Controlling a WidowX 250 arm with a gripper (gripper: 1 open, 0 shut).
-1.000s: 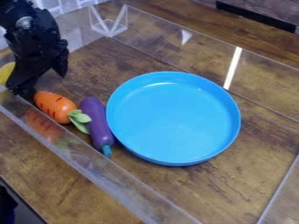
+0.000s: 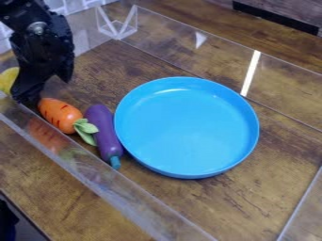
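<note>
My black gripper (image 2: 40, 80) hangs at the upper left, open, its fingers low over a yellow object (image 2: 8, 78) that is mostly hidden behind it at the left edge. An orange toy carrot (image 2: 60, 116) with green leaves lies just in front of the fingers. Beside it lies a long purple toy eggplant (image 2: 104, 134). A large round blue plate (image 2: 186, 129) sits to their right on the wooden surface.
Clear low walls (image 2: 120, 198) enclose the wooden work area. Bare wood (image 2: 251, 198) lies right of and in front of the plate, and also behind it.
My gripper has shifted very slightly; the toys and plate look unmoved.
</note>
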